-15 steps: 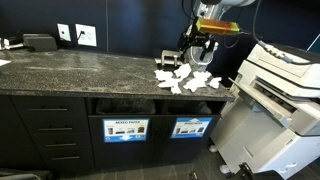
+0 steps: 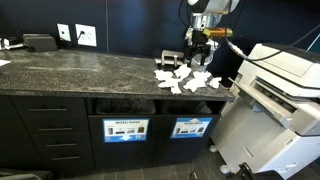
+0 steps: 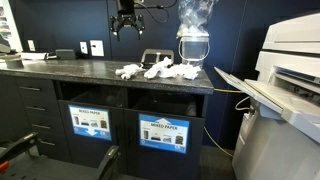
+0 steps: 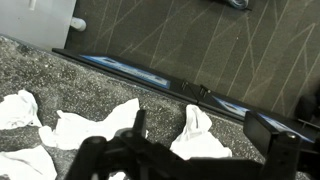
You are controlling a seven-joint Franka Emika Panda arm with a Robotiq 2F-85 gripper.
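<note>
My gripper [image 3: 127, 34] hangs above the counter, its fingers apart and nothing between them. Several crumpled white papers [image 2: 171, 76] lie on the right part of the dark speckled counter. In the wrist view, one paper [image 4: 199, 137] lies below the gap between the dark fingers, near the counter's front edge. Another crumpled paper [image 4: 90, 126] is farther left, close to the left finger. Clear height separates the gripper from the papers in exterior view 2. The fingers cover some of the counter in the wrist view.
Two open-topped bin compartments sit under the counter front, with blue-and-white mixed paper labels. A large white machine [image 2: 275, 110] stands at the right. The counter's left stretch is mostly bare.
The arm's pose above the papers has shifted slightly over the last second. The papers on the counter look unmoved.
</note>
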